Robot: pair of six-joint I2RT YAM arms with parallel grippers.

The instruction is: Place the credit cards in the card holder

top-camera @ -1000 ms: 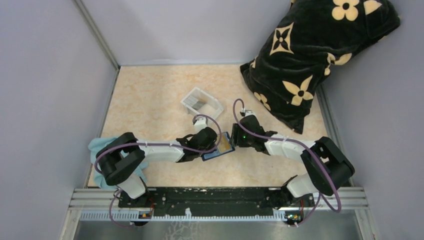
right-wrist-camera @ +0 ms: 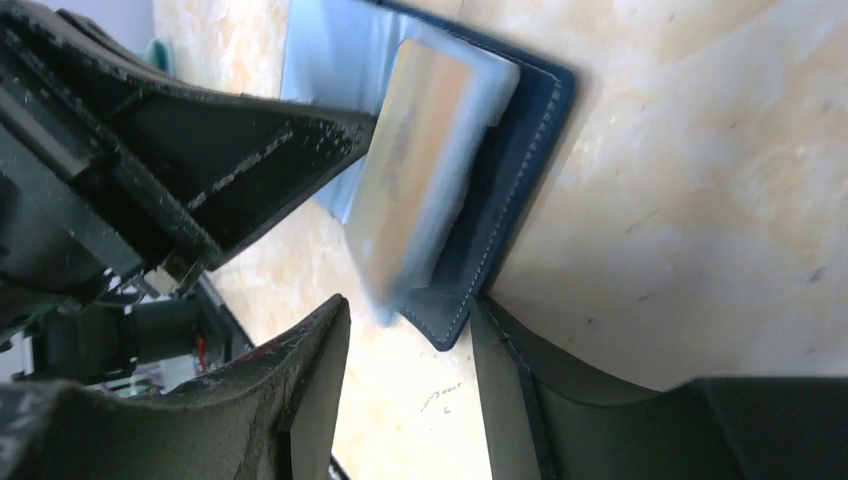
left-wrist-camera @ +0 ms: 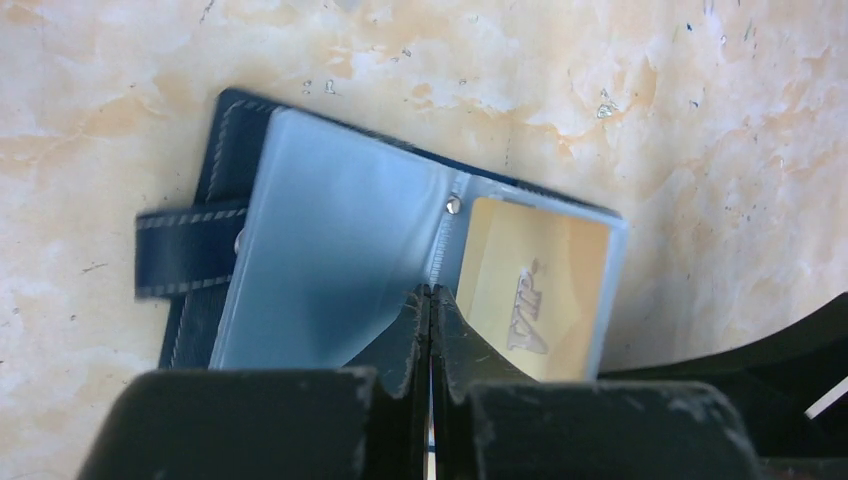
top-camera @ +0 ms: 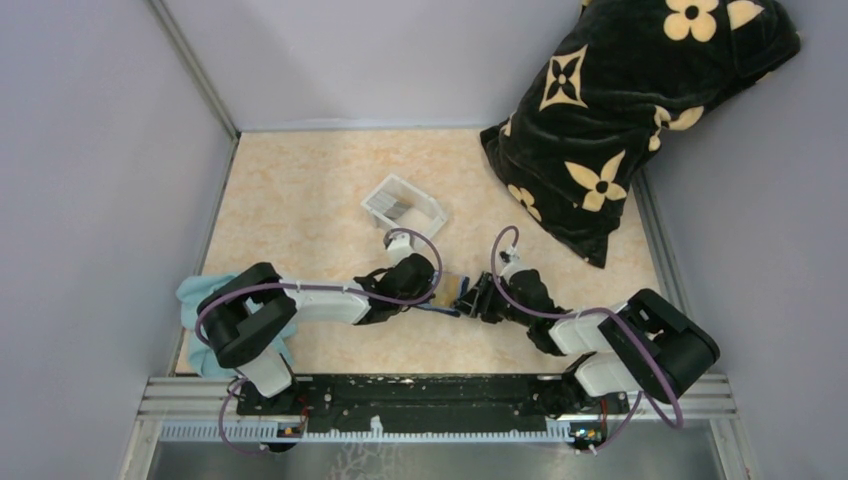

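The card holder [top-camera: 450, 290] lies opened out on the table between my two arms. In the left wrist view its navy cover surrounds clear sleeves, and a gold card [left-wrist-camera: 560, 260] marked VIP shows in the right-hand one. My left gripper is shut over the middle of the holder, nothing visible between its fingertips. From the right, my right gripper reaches the holder with its fingers apart. In the right wrist view the gold-card sleeve stands raised and tilted off the navy cover [right-wrist-camera: 530, 170], whose corner lies between and just beyond those fingers.
Behind the holder stands a white tray [top-camera: 443, 214] with greyish cards [top-camera: 388, 206] at its left end. A blue cloth [top-camera: 204, 300] lies at the left table edge, and a black patterned pillow [top-camera: 570, 130] covers the back right. Free table stretches across the back left.
My right gripper has swung toward the front of the table, down the holder's right side. The holder's right end looks shifted slightly. My left arm has stayed put.
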